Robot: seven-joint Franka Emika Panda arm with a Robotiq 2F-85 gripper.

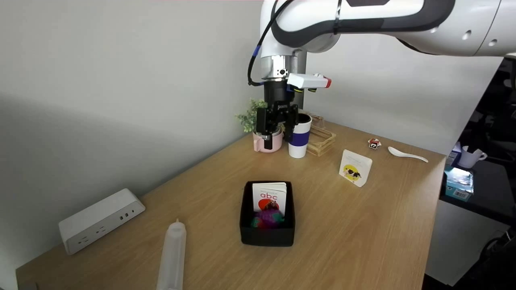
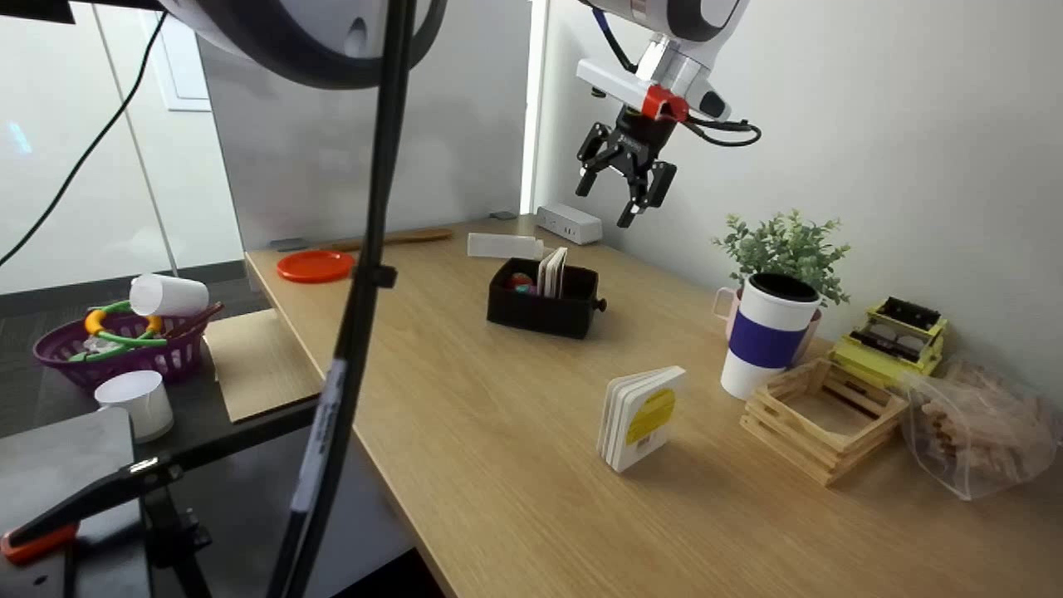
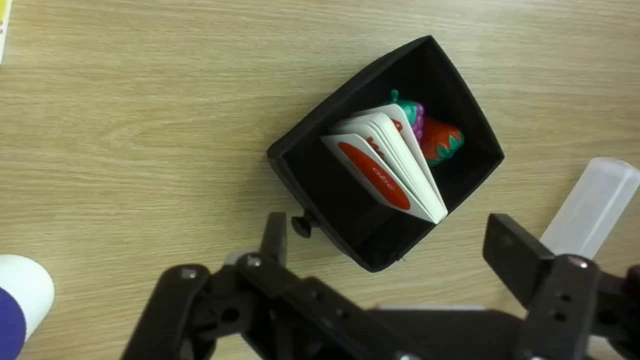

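My gripper point(image 2: 633, 204) hangs high over the table with its fingers spread and empty. In the wrist view a black open box point(image 3: 354, 231) lies beyond the fingers point(image 3: 273, 237), well below them. A small board book marked abc point(image 1: 269, 196) stands inside that box, its pages slightly fanned. Beside the book lie a purple toy point(image 3: 418, 123) and a red toy strawberry point(image 3: 439, 141) with green leaves. A second board book point(image 2: 643, 419), white with a yellow patch, stands upright on the open table, apart from the box.
A white cup with a purple band point(image 2: 767, 339), a potted plant point(image 2: 787, 249) and a wooden crate point(image 2: 827, 428) stand along the wall. A clear bottle point(image 1: 172, 253) and a white power strip point(image 1: 101, 220) lie left of the box. A spoon point(image 1: 406, 154) rests at far right.
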